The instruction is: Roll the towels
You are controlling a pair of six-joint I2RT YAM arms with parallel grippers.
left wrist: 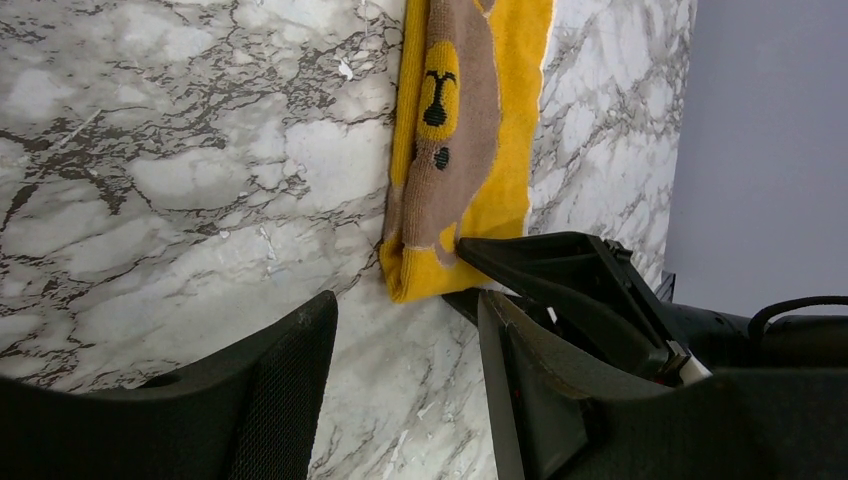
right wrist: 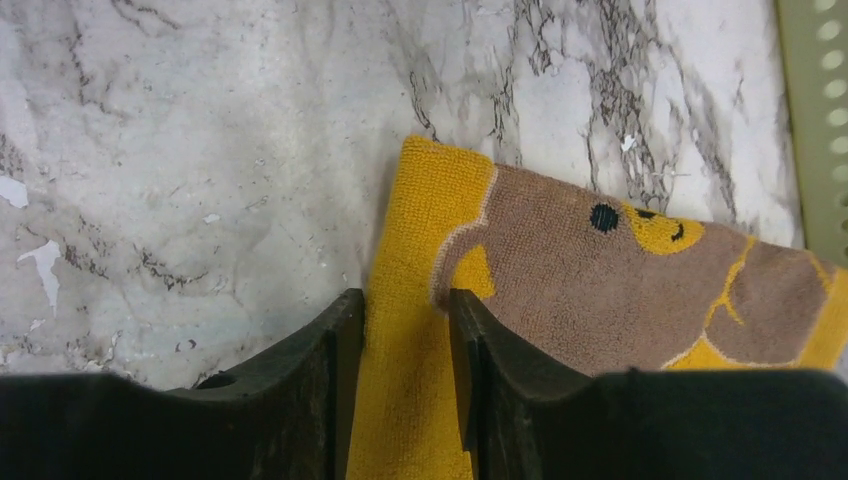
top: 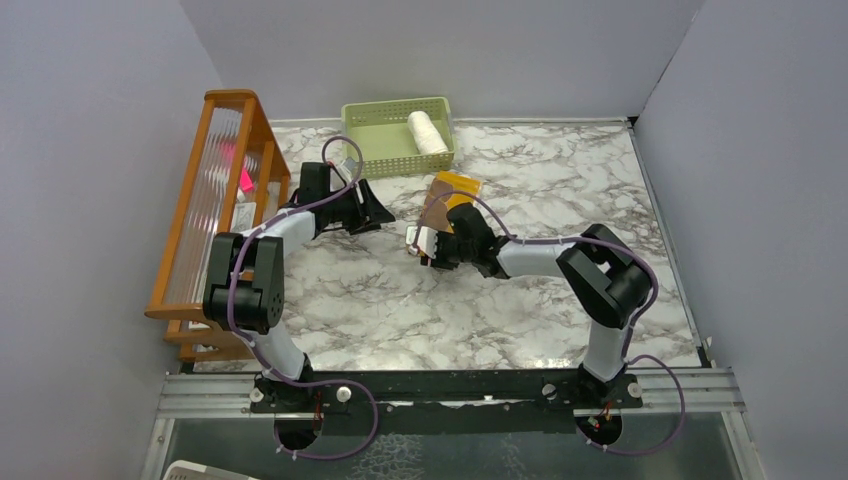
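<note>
A yellow and brown towel with an animal face [left wrist: 450, 150], folded into a strip, lies on the marble table in the middle of the top view. At its near end, my right gripper stands part open, the towel's yellow edge lying between its fingers. From the left wrist view, one right finger [left wrist: 530, 258] rests over the towel's corner and the other is low by its near edge. My left gripper [top: 385, 208] is open and empty, left of the towel and apart from it. A rolled white towel [top: 427, 132] lies in the green basket [top: 398, 164].
Behind the towel, the basket stands against the back wall. A wooden rack [top: 180, 220] with clear panels runs along the left edge, close to my left arm. Bare marble [top: 580, 170] stretches to the right and along the front.
</note>
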